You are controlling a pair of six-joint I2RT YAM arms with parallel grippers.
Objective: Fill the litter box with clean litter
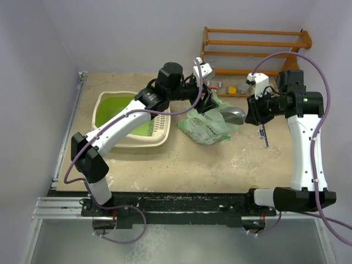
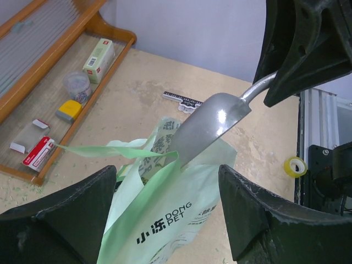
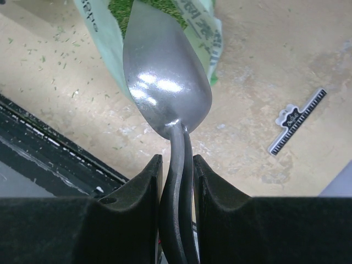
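The pale green litter bag (image 1: 204,129) stands mid-table, its mouth turned to the right; green granules (image 3: 119,12) show inside it in the right wrist view. My right gripper is shut on the handle of a metal scoop (image 3: 165,71). The scoop's front end lies in the bag's mouth, while most of its blade is outside. Over the bag's upper left side hovers my left gripper, fingers partly open, with the bag beneath and nothing clearly gripped. At left sits the cream litter box (image 1: 159,132), its inside green.
A wooden rack (image 1: 253,42) stands at the back, small packages in it. Right of the bag lies a black clip strip (image 3: 297,121); a yellow tape roll (image 2: 295,166) is near the front edge. The front middle of the table is clear.
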